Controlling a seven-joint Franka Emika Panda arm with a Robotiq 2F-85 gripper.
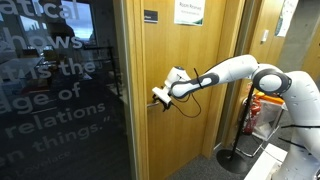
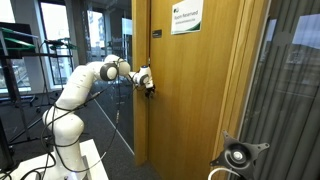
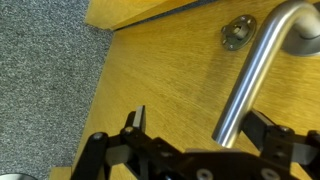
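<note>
A wooden door (image 1: 180, 145) stands closed in its frame, and my arm reaches across it to the handle side. In the wrist view its silver lever handle (image 3: 256, 75) curves down from the upper right, its free end lying between my fingers. My gripper is open around the lever, which sits against or very close to the right finger (image 3: 258, 126). A wide gap separates it from the left finger (image 3: 136, 119). Whether the right finger touches the metal, I cannot tell. From the side, the gripper (image 2: 147, 86) is at the door's face, hiding the handle.
A round lock (image 3: 239, 32) sits beside the lever. Grey carpet (image 3: 45, 75) covers the floor. A paper sign (image 2: 187, 15) hangs high on the door. Dark glass with lettering (image 1: 65, 90) borders the frame, and a black round stand base (image 1: 234, 160) stands nearer my base.
</note>
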